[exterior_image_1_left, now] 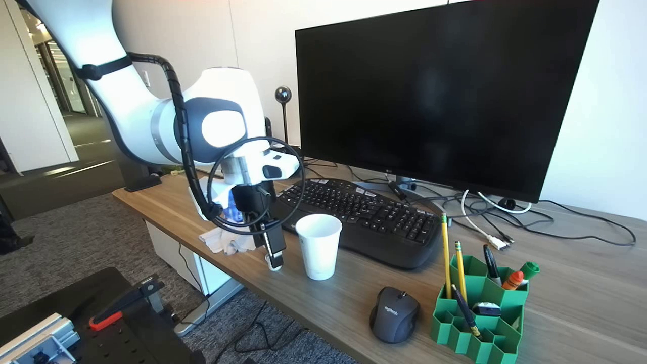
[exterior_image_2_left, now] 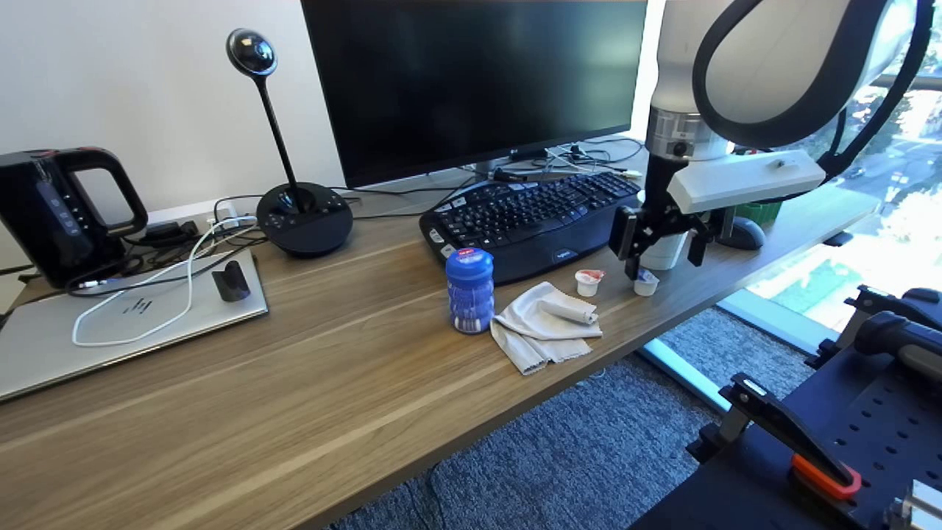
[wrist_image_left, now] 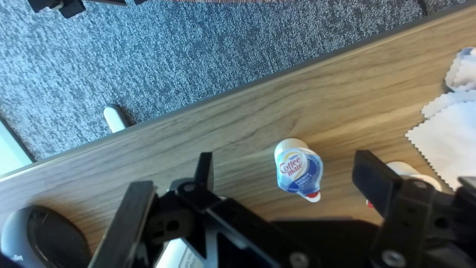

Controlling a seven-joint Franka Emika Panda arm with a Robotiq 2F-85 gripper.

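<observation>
A small creamer cup with a blue Coffee-mate lid [wrist_image_left: 299, 172] stands on the desk, seen between my spread fingers in the wrist view. My gripper is open just above it, with a gap on either side of the cup. In exterior view 2 the gripper [exterior_image_2_left: 664, 256] hangs low over this creamer [exterior_image_2_left: 646, 283]. A second creamer with a red-marked lid [exterior_image_2_left: 589, 282] sits to its right, partly behind a finger in the wrist view. The white paper cup [exterior_image_1_left: 319, 246] stands upright close to the gripper [exterior_image_1_left: 276, 258] in exterior view 1.
A pale cloth [exterior_image_2_left: 547, 327] and a blue-lidded bottle [exterior_image_2_left: 470, 290] lie left of the creamers. Behind is the keyboard [exterior_image_1_left: 364, 218]; a mouse [exterior_image_1_left: 395, 314] and green pen holder [exterior_image_1_left: 482, 309] stand to the right. The desk's front edge is close by.
</observation>
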